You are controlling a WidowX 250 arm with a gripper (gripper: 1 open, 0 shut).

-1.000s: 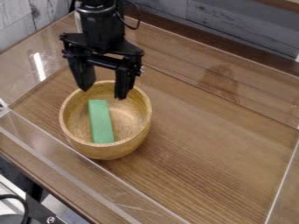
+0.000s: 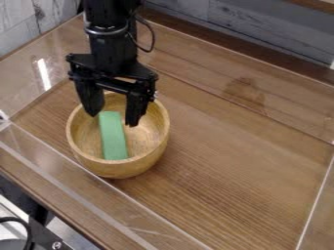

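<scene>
My black gripper [image 2: 112,96] hangs over a round yellow bowl [image 2: 151,148], its two dark fingers spread wide above the left and right parts of the bowl, open. A flat green rectangular object [image 2: 112,137] lies lengthwise from front to back on the bowl's bottom, left of its middle. Nothing shows held between the fingers; the arm rises to the top of the view and hides part of the bowl's back rim.
The wooden table [image 2: 241,166] is clear to the right of the bowl and behind it. A pale strip runs along the left and upper right edges. A dark cable lies at the lower left corner.
The gripper has moved slightly down and toward the viewer over the bowl. The bowl and green object look about the same.
</scene>
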